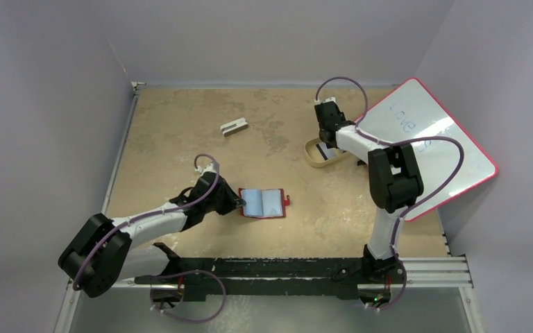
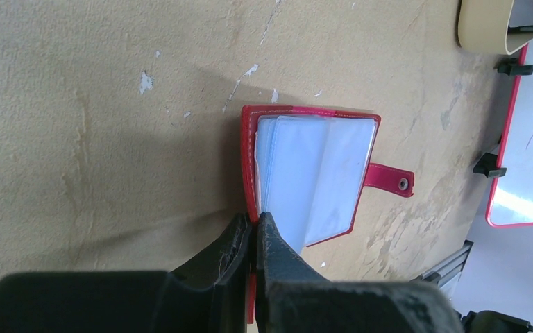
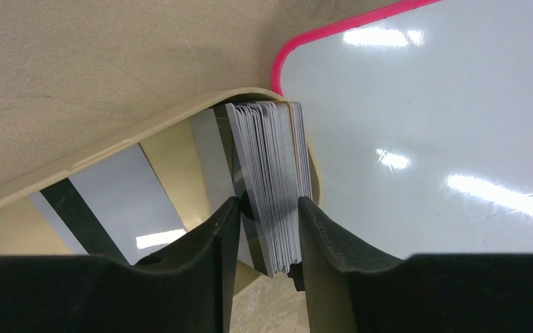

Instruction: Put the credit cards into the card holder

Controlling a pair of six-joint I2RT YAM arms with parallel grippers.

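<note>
The red card holder (image 2: 312, 109) lies open with clear sleeves (image 2: 319, 166) showing. My left gripper is shut on its left edge, red cover visible between the fingers. In the right wrist view, a thick stack of cards (image 3: 269, 159) stands on edge at one end of a beige tray (image 3: 104, 149). Astride this stack is my right gripper, part open, one finger on each side; whether the fingers touch the cards I cannot tell. A single card with a black stripe (image 3: 121, 198) lies in the tray, apart from the stack.
A whiteboard with a red rim (image 1: 423, 142) leans along the right side, close to the tray. A small white object (image 1: 234, 126) lies at the back left. Between the holder and the tray the table (image 1: 305, 184) is bare.
</note>
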